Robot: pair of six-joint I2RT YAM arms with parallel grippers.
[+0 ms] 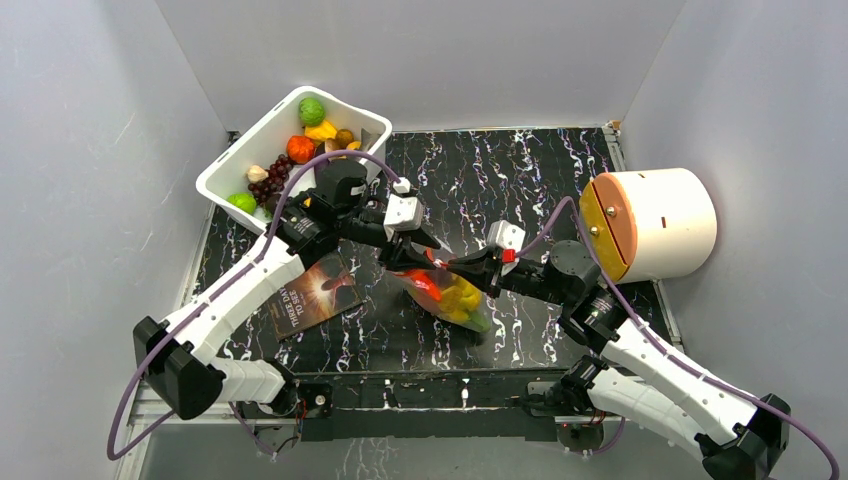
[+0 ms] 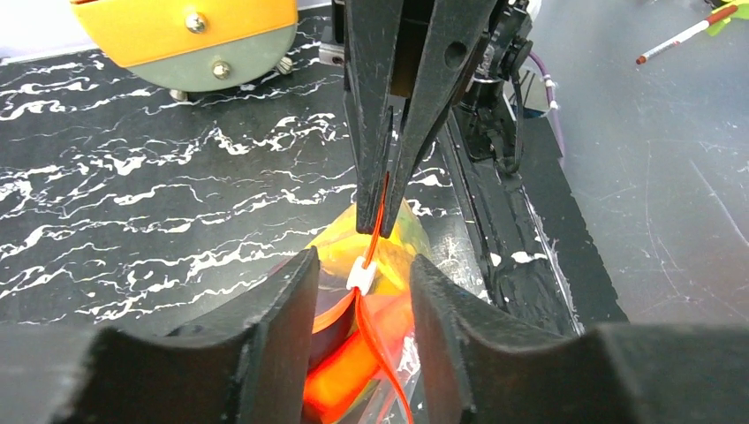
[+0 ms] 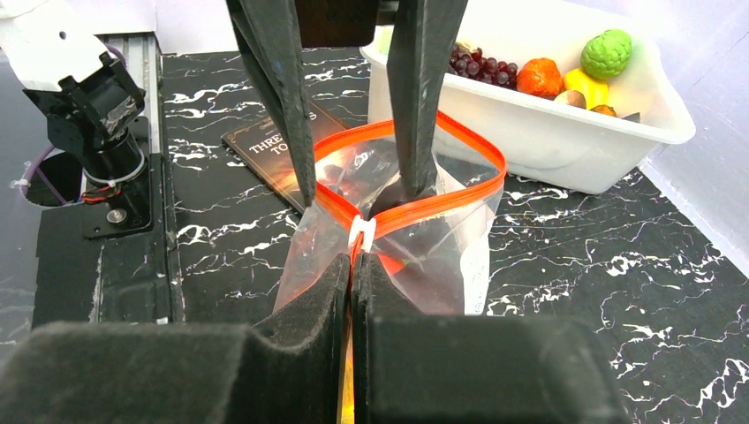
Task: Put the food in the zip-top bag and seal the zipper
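The clear zip top bag (image 1: 472,318) stands mid-table with red and yellow food inside. In the right wrist view its orange zipper rim (image 3: 459,196) spreads apart beyond the white slider (image 3: 362,231); the strip is together on the near side. My right gripper is shut on that strip end, close to the slider. My left gripper stands part open, its fingers (image 2: 287,305) on either side of the slider (image 2: 361,276) with visible gaps. From above, the two grippers almost meet over the bag, hiding the slider partly.
A white bin (image 1: 228,160) with toy produce stands at the back left, beneath the left arm. A dark book (image 1: 312,298) lies left of the bag. At the right is a cream and orange drum-shaped object (image 1: 665,225). The back middle of the table is bare.
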